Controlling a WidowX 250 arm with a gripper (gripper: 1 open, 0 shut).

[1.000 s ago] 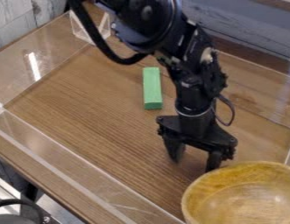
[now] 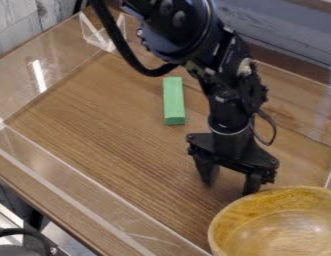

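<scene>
My gripper [image 2: 231, 165] is low over the wooden table [image 2: 88, 140], in the middle right of the camera view, its black fingers spread open near the table surface; I cannot make out anything between them. A large yellow bowl [image 2: 275, 225] sits just in front of it at the bottom right. A green block [image 2: 173, 100] lies behind and to the left of the gripper.
The left and middle of the table are clear. Clear plastic walls [image 2: 34, 62] edge the table at the left, with a similar border along the right and back. A black cable hangs from the arm.
The gripper has shifted very slightly over the last second, staying beside the bowl. The bowl and green block look unmoved.
</scene>
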